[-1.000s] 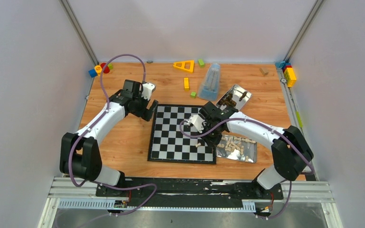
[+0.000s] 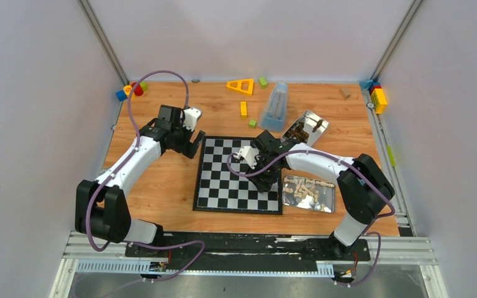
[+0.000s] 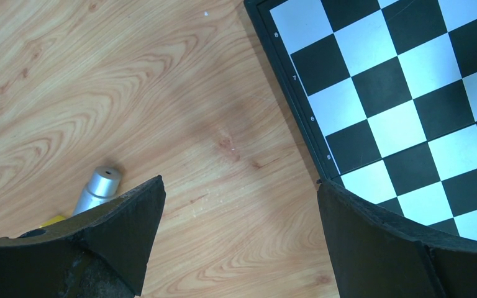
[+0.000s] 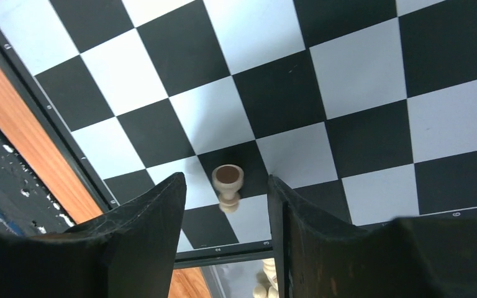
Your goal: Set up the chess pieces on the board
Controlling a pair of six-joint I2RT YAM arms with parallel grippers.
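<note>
One pale chess piece (image 4: 228, 186) lies on its side on the chessboard (image 4: 348, 149), its round brown-bottomed base showing in the right wrist view. Over it stands my right gripper (image 2: 263, 185), open, one finger to either side of the piece and apart from it. Light pieces (image 2: 307, 192) lie loose in the metal tray (image 2: 329, 202) right of the board. Dark pieces (image 2: 299, 131) lie in a second tray (image 2: 315, 118) farther back. My left gripper, also open, hangs beyond the board's left edge with only bare tabletop between its fingers.
Behind the board are a clear plastic box (image 2: 274, 108), a yellow triangle (image 2: 240, 85), a yellow block (image 2: 243, 109) and small green blocks. In the left wrist view a silver cylinder (image 3: 102, 184) is close to the left finger. The table's left side is mostly clear.
Just under a second ago, the fingers of my right gripper let the pale chess piece fall onto the chessboard. My right gripper has moved left, slightly toward the back and down, from the board's right edge to over the pale piece, now hidden in the top view. The left arm barely shifted.
</note>
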